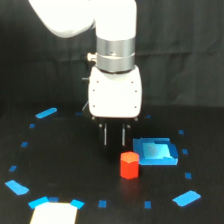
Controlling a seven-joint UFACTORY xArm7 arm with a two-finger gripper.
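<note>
A small red block [129, 165] stands on the dark table, just left of the blue tray and close to its edge. The shallow blue tray [163, 160] has a lighter blue inside, and nothing is visible in it. Above and behind the block hangs my gripper [114, 133], pointing down. Its two thin dark fingers [104, 134] stand apart with only an empty gap between them, clear of both block and tray.
Blue tape pieces [186, 198] and small blue squares mark the table around the work area. A pale beige object [54, 213] is cut off by the bottom edge at the left. Left of the block, the table is bare.
</note>
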